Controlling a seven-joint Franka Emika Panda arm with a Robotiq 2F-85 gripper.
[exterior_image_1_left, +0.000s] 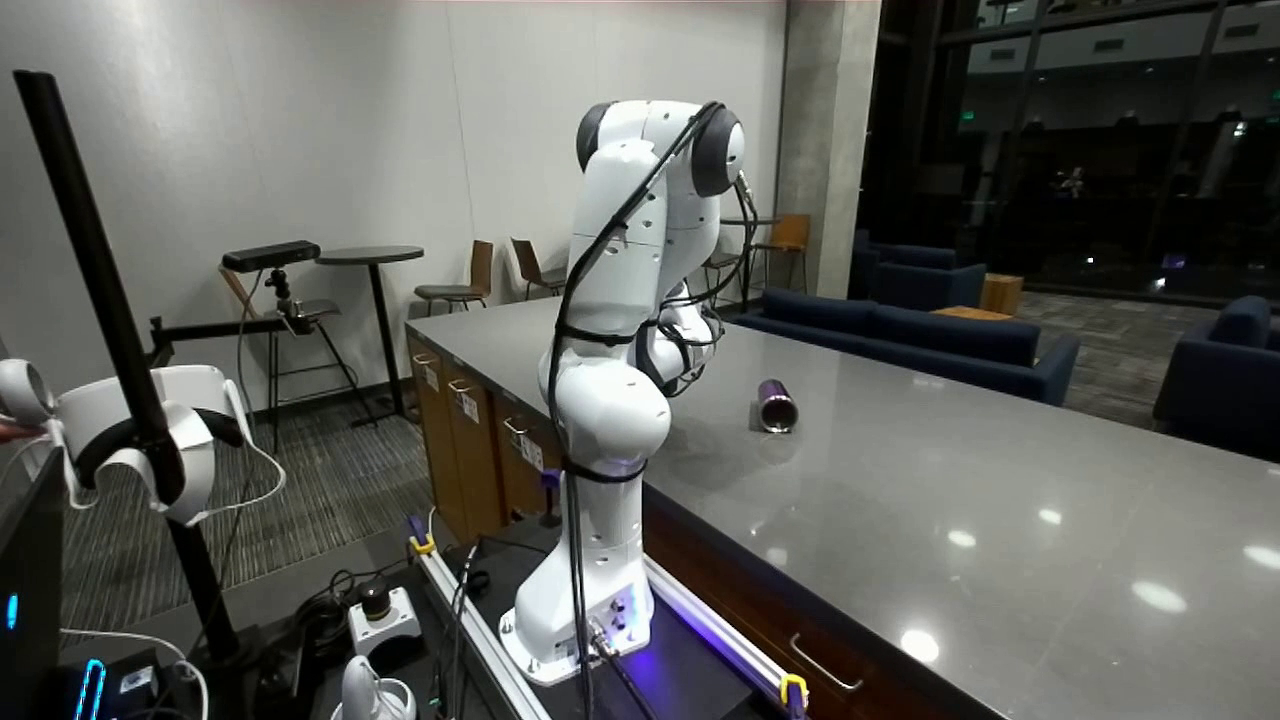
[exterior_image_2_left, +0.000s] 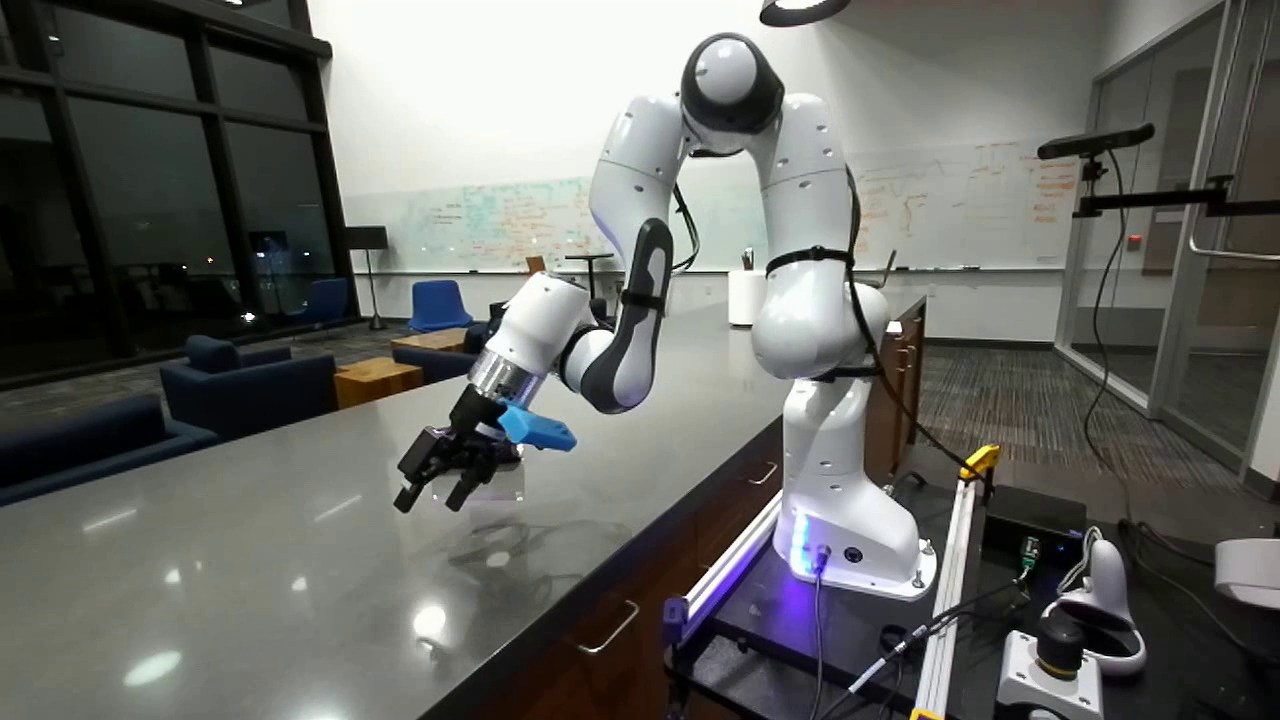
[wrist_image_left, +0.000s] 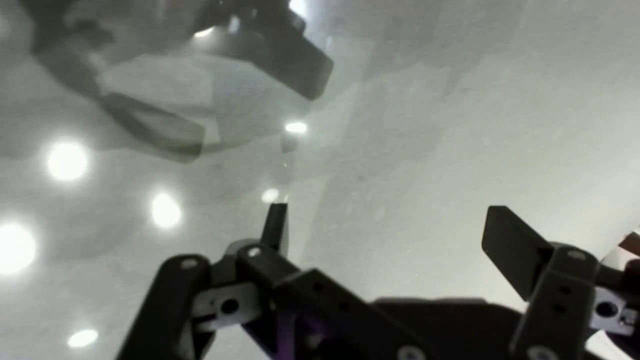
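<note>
A purple metallic tumbler (exterior_image_1_left: 777, 408) lies on its side on the grey countertop (exterior_image_1_left: 960, 480), its open end facing the camera in exterior view 1. In exterior view 2 my black gripper (exterior_image_2_left: 432, 496) hangs tilted above the counter, its fingers apart. The wrist view shows the same gripper open, with only bare counter visible between its fingertips. From exterior view 1 the arm hides the gripper. In that view the tumbler is clear of the visible arm, to its right; the gap to the fingers cannot be judged.
Most of the countertop is clear and shiny, with bright light reflections. A white cylindrical container (exterior_image_2_left: 746, 296) stands farther back on the counter, beyond the arm in exterior view 2. Wooden drawers with metal handles (exterior_image_2_left: 608, 628) line the counter's side. Dark sofas (exterior_image_1_left: 900, 342) stand beyond it.
</note>
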